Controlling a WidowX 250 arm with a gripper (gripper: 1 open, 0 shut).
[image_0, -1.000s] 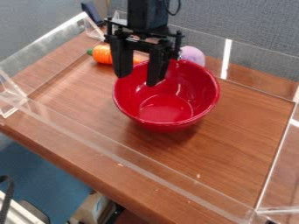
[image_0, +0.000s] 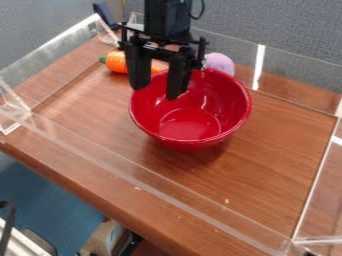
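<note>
A black gripper (image_0: 158, 70) hangs over a red bowl (image_0: 201, 120), its two fingers apart, one at the bowl's left rim and one inside or above its opening. Whether anything is between them is hard to see. Behind the arm lie an orange carrot (image_0: 115, 62) and a pale purple round object (image_0: 221, 63).
The wooden table (image_0: 261, 190) is ringed by clear low walls. Its front and right parts are bare. Below the front left edge are a blue floor and some hardware.
The gripper appears very slightly shifted over the bowl; otherwise little differs.
</note>
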